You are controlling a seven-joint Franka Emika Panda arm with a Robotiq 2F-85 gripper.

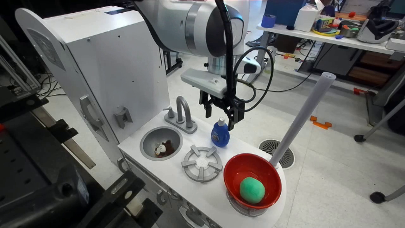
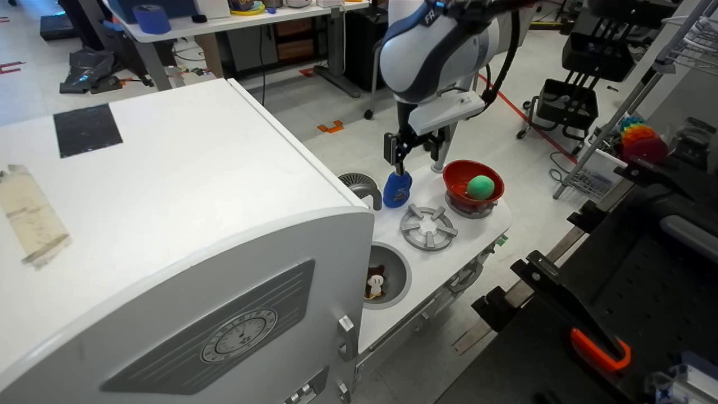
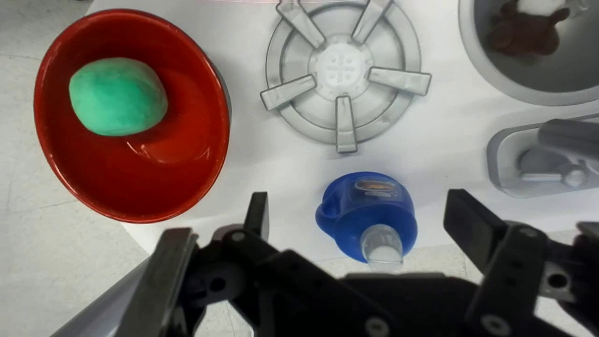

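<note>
A blue bottle (image 1: pixel 220 134) with a white cap stands upright on the toy kitchen's white counter (image 1: pixel 163 171). My gripper (image 1: pixel 221 116) hangs just above and behind it, open, with nothing held. Seen from the wrist, the bottle (image 3: pixel 368 210) lies between the widely spread fingers, apart from both. A red bowl (image 3: pixel 185 168) rests on a burner at the counter's end, and a green, rounded soft-looking thing (image 3: pixel 118 96) sits inside it. Down in the grey sink (image 1: pixel 147 139) lies a small brown-and-white plush toy (image 1: pixel 164 148).
An empty grey burner (image 1: pixel 202 164) lies between sink and bowl. The grey faucet (image 1: pixel 183 110) rises behind the sink. A tall white cabinet (image 1: pixel 117 72) closes off the left. Near the bowl a grey post (image 1: pixel 303 117) slants upward.
</note>
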